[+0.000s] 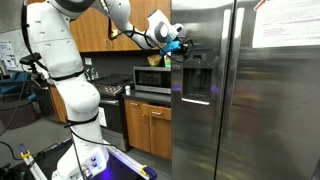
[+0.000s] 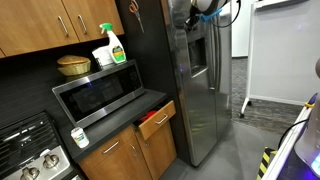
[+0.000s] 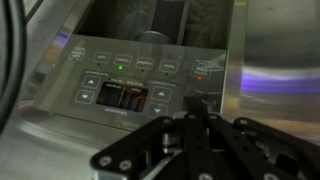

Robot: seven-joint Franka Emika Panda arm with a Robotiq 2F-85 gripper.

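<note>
A stainless steel refrigerator [image 1: 200,125] fills the right half of exterior view 1. Its door carries a dispenser with a control panel [image 3: 125,92], seen close up in the wrist view with buttons, a small display and a lit green light. My gripper is shut in front of that panel, near its lower right buttons, with nothing visible between its fingers. Whether the fingertips touch the panel cannot be made out. In exterior view 2 the end of the arm [image 2: 208,14] shows at the top, close against the refrigerator front.
Left of the refrigerator, a microwave [image 2: 103,100] stands on the dark counter, with a green spray bottle [image 2: 115,45] and a basket [image 2: 74,66] on top. A drawer [image 2: 157,121] below sticks out partly. The floor [image 2: 225,160] before the refrigerator is clear.
</note>
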